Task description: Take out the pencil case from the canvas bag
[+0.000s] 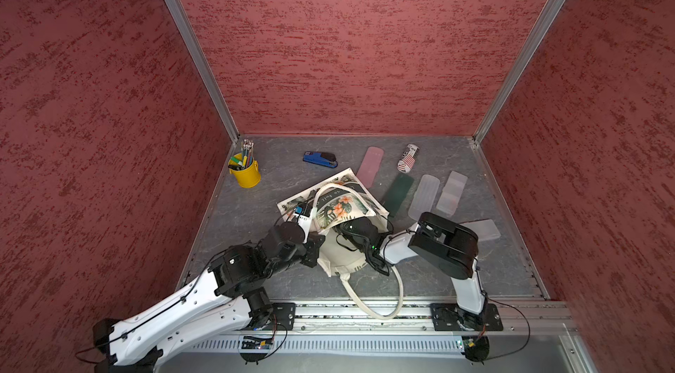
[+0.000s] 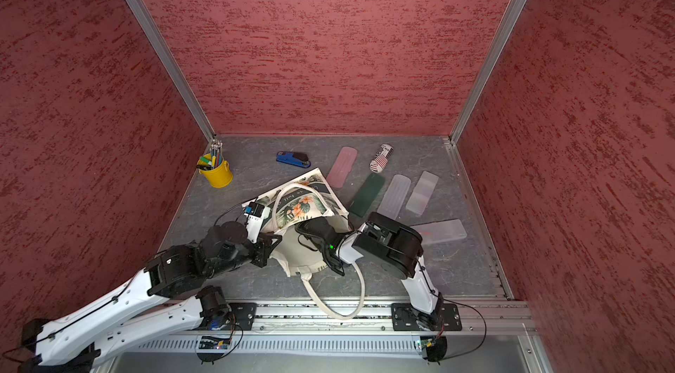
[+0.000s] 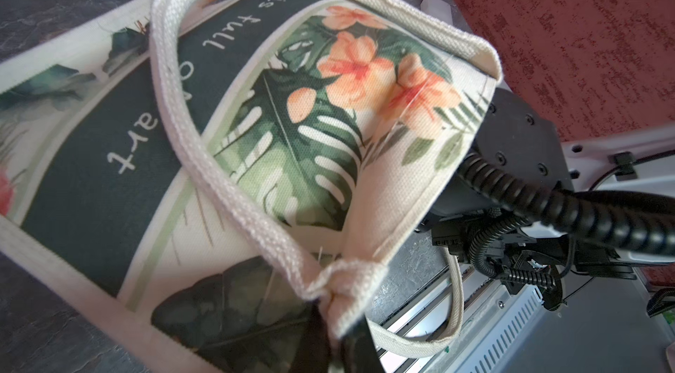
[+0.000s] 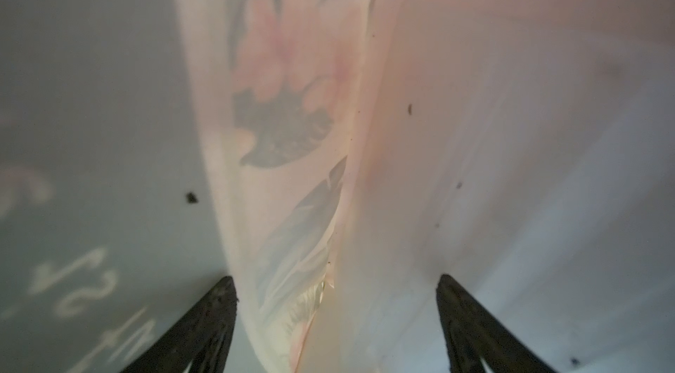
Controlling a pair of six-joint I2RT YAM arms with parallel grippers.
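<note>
The cream floral canvas bag (image 1: 341, 204) lies mid-table with its opening toward the front. My left gripper is shut on the white handle (image 3: 204, 155) where it meets the bag, at the bottom of the left wrist view. My right gripper is inside the bag, mostly hidden in the top views, its fingers part open. Pale, translucent surfaces (image 4: 534, 183) fill the right wrist view beside the printed lining or fabric; whether one is the pencil case I cannot tell.
A blue stapler (image 1: 320, 159), pink case (image 1: 370, 165), green case (image 1: 398, 193), pale cases (image 1: 424, 195) and striped item (image 1: 407, 158) lie behind and right of the bag. A yellow pencil pot (image 1: 246, 174) stands back left.
</note>
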